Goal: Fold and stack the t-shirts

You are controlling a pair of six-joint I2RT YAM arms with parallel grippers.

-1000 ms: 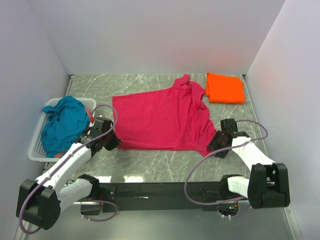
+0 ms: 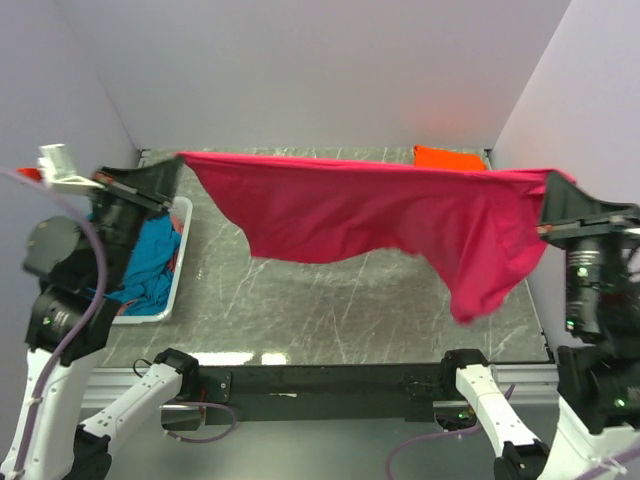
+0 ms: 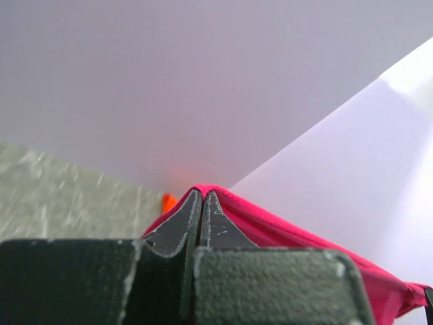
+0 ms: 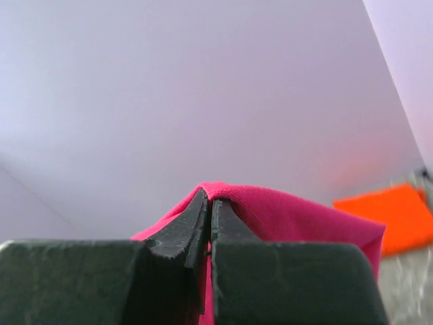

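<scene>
A magenta T-shirt (image 2: 350,205) hangs stretched between my two raised grippers, high over the table, its lower part drooping unevenly at the right. My left gripper is shut on its upper left corner, and my right gripper is shut on the other upper corner, where the cloth drapes over the fingertips. An orange folded shirt (image 2: 448,158) lies at the back right of the table, partly hidden behind the magenta cloth in the top view and clearer in the right wrist view (image 4: 385,213).
A white basket (image 2: 170,303) with blue cloth (image 2: 150,260) stands at the left, partly under my left arm. The front of the marble table (image 2: 330,325) is bare. Walls enclose the back and both sides.
Both arms have risen and spread apart, lifting the magenta T-shirt from lying on the table to hanging in the air between the grippers.
</scene>
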